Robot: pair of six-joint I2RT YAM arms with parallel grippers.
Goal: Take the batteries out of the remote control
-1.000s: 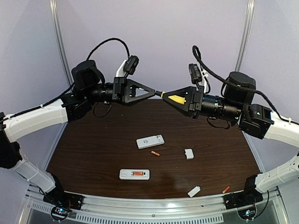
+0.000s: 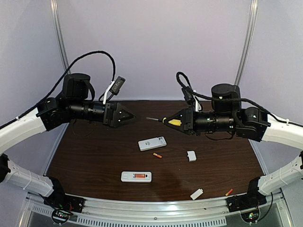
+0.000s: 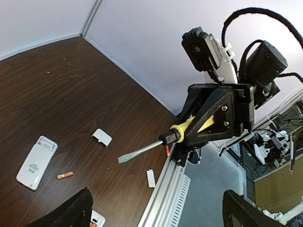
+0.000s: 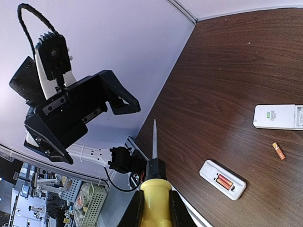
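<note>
Above the table, my right gripper [image 2: 166, 121] is shut on the yellow handle of a screwdriver [image 2: 173, 122], its metal blade pointing left toward the other arm. My left gripper stands open and empty, a short way off the blade's tip. On the table lies a white remote [image 2: 125, 177] with its battery bay uncovered; orange batteries [image 4: 224, 182] sit inside. Farther back rests a second white remote [image 2: 152, 144], with a loose battery [image 2: 157, 155] beside it. Another loose battery [image 2: 229, 192] is near the front right edge.
Two white covers lie on the right: one cover [image 2: 191, 156] mid-table, another cover [image 2: 196, 194] near the front edge. The back of the dark table [image 2: 94, 151] is bare.
The left gripper has come off the screwdriver's shaft, opened and drawn back to the left. The right gripper has lowered and shifted left with the screwdriver. The table's objects have not moved.
</note>
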